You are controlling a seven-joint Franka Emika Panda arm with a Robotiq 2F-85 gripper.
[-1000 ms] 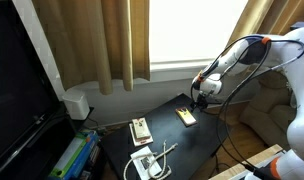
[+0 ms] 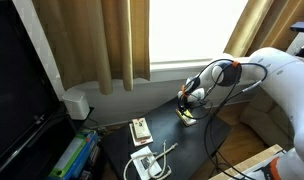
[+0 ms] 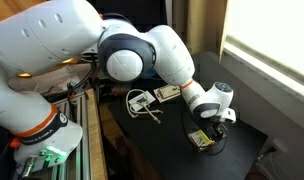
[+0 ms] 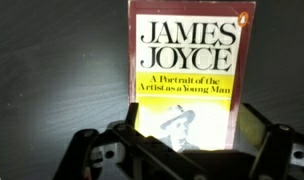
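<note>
A paperback book [image 4: 188, 85] with "James Joyce" on its white, yellow and maroon cover lies flat on the dark table [image 4: 57, 70]. My gripper is open above it, its fingers set apart toward the left and right sides of the cover, with nothing clamped between them. The lower end of the cover is hidden behind the gripper's body. In exterior view 2 the book [image 3: 200, 138] appears just below and left of the arm's wrist. Exterior view 1 shows the book [image 2: 185, 119] partly covered by the gripper.
A second book [image 2: 141, 131] lies farther left on the table. Near it sit a white power strip [image 2: 147, 166] and its looped cord [image 2: 166, 160]. The window wall runs along one side. Bare table [image 3: 162, 150] surrounds the James Joyce book.
In exterior view 1 my gripper has come leftward from the right of the book and is now over it. The book shows no clear movement.
</note>
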